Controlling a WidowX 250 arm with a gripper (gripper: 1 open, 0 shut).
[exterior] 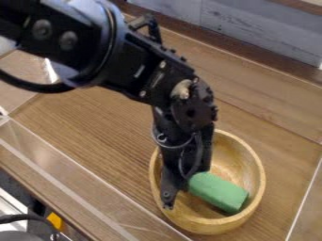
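Note:
A light wooden bowl [238,157] sits at the lower right of the table. In it lies a green rectangular block [219,191], its left end hidden by the gripper. The black gripper [179,188] is down inside the bowl at that left end, its fingers tilted and overlapping in this view. Whether they touch or hold the block is unclear.
The wooden tabletop [72,118] is clear left of the bowl and behind it. A pale wall [239,33] runs along the back. Clear edging borders the table at the lower left and right.

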